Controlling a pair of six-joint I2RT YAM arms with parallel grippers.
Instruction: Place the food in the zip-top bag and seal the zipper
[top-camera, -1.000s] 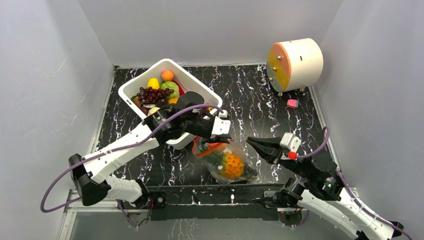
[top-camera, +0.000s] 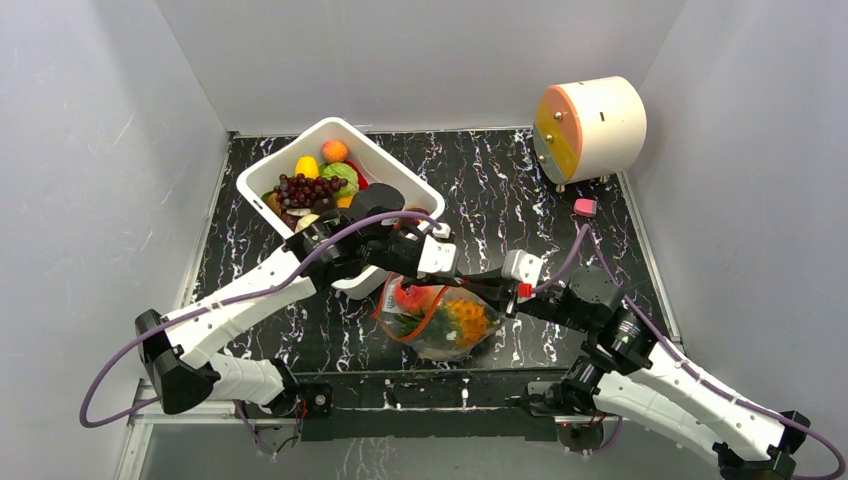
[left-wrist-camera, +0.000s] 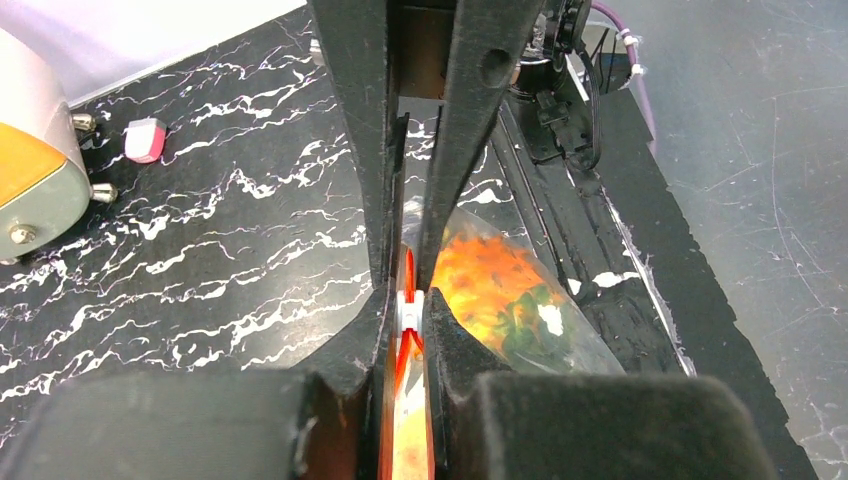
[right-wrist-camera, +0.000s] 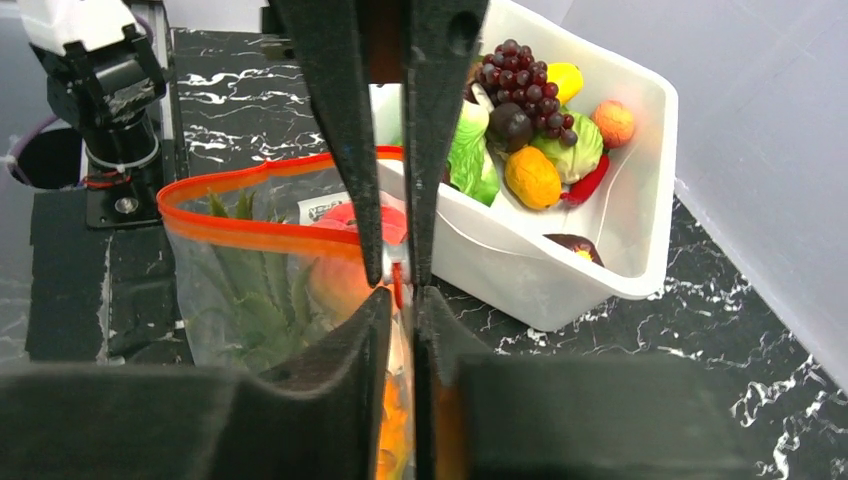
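Note:
The clear zip bag (top-camera: 447, 347) with its orange-red zipper (right-wrist-camera: 250, 233) stands in front of the white bin. Inside are a pineapple (top-camera: 467, 318) and a reddish fruit (top-camera: 413, 298). In the right wrist view the zipper's near mouth looks spread apart. My left gripper is shut on the white slider (right-wrist-camera: 396, 263) at one end of the zipper. Facing it tip to tip, my right gripper is narrowly open, its fingers (left-wrist-camera: 432, 240) straddling the orange zipper edge beside the slider. Whether they touch the edge cannot be told.
The white bin (top-camera: 258, 177) of toy fruit and vegetables is close behind the bag, under the left arm. A small cabinet (top-camera: 612, 120) stands at the back right with a pink block (top-camera: 585, 207) before it. Counter between them is clear.
My right gripper has come leftward to the bag's zipper end, and its fingers have drawn closer together. The bag has swung slightly and its lower end has shifted left. My left gripper barely moved.

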